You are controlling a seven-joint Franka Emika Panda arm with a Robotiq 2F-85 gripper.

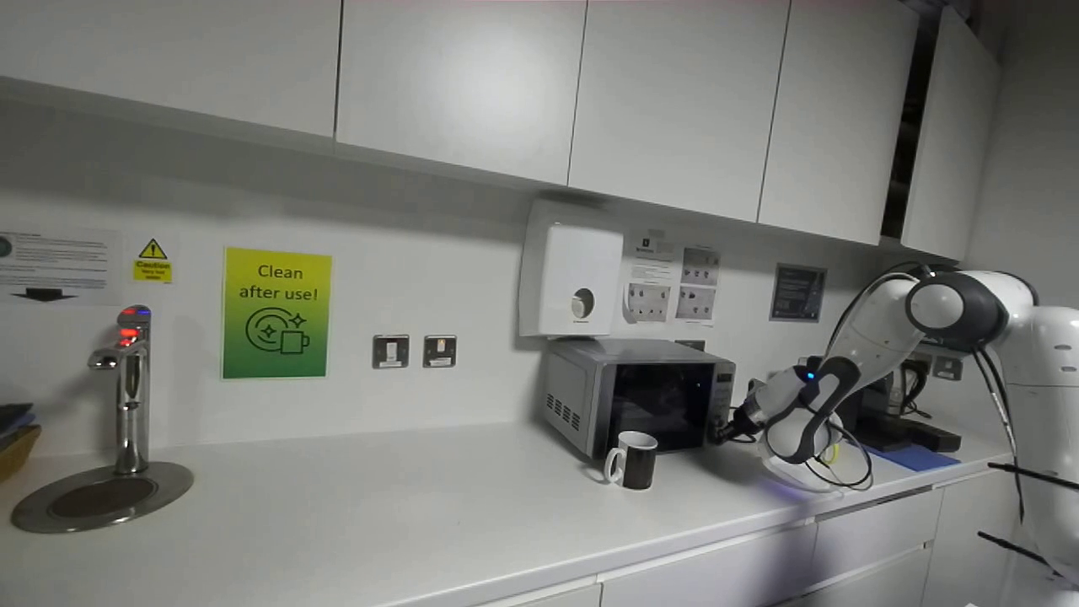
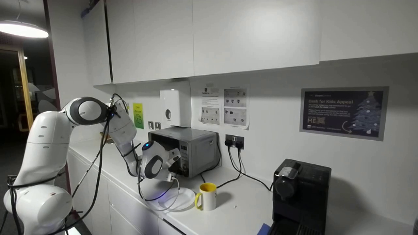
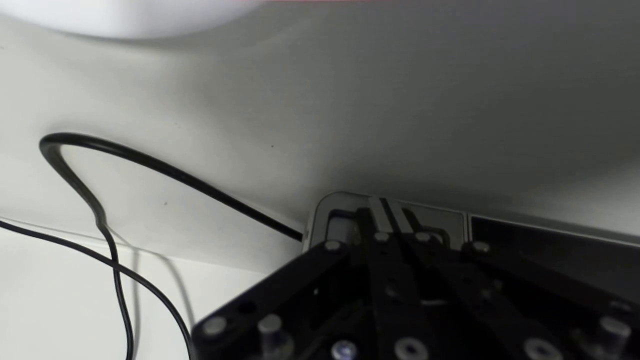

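A silver-grey microwave with a dark door stands against the wall, its door shut. My gripper is low at the right end of its front, by the control panel. Seen from the wrist, the gripper is shut, its two fingers side by side with nothing visible between them. The fingertips overlap the lower part of the microwave's panel; whether they touch it I cannot tell.
A black-and-white mug stands before the microwave. Near my wrist are a white plate and a white mug with yellow inside. Black cables run behind. A coffee machine stands farther along; the counter's left side has a chrome tap over a round drain and a basket at the far left edge.
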